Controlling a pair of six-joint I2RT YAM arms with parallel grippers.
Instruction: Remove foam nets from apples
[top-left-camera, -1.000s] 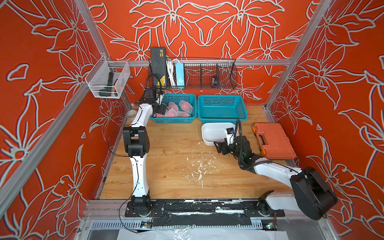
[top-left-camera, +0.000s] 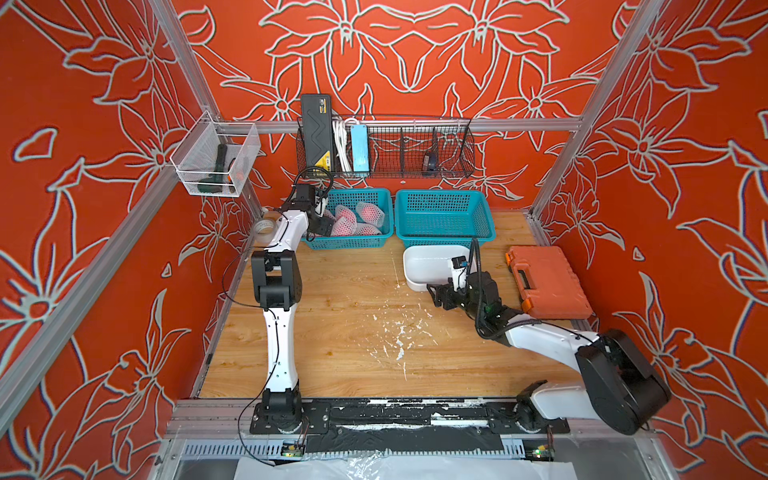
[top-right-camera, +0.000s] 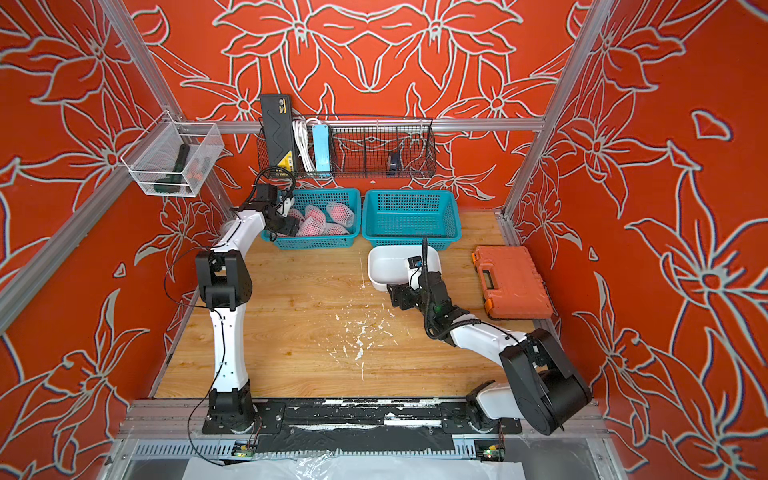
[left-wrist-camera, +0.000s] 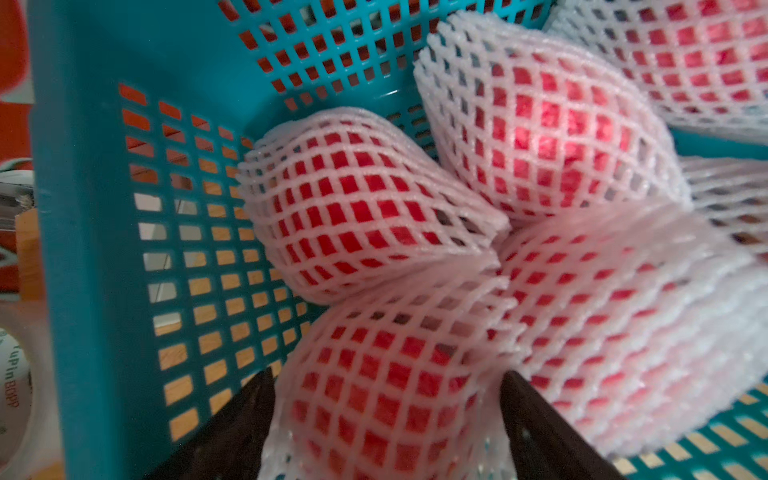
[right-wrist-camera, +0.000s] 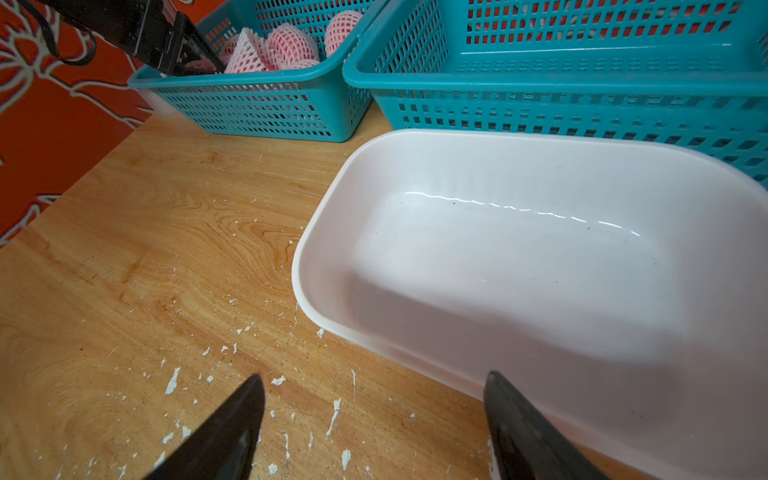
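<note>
Several red apples in white foam nets lie in the left teal basket (top-left-camera: 352, 197). In the left wrist view, my left gripper is open, its dark fingers on either side of the nearest netted apple (left-wrist-camera: 376, 400); whether both touch the net cannot be told. Close around it lie another netted apple (left-wrist-camera: 344, 200) by the basket's wall, one behind (left-wrist-camera: 552, 128) and one to the right (left-wrist-camera: 632, 320). My right gripper stands open and empty over the tabletop, beside the near side of the white tub (right-wrist-camera: 512, 248).
The right teal basket (top-left-camera: 445, 214) and the tub are empty. An orange case (top-left-camera: 548, 280) lies at the right. A tape roll (left-wrist-camera: 24, 392) sits left of the apple basket. White scraps (top-left-camera: 400, 336) dot the otherwise clear mid-table.
My left gripper has shifted slightly toward the near left of its basket and lower, with small arm movement. The right arm has barely moved, its gripper staying by the tub.
</note>
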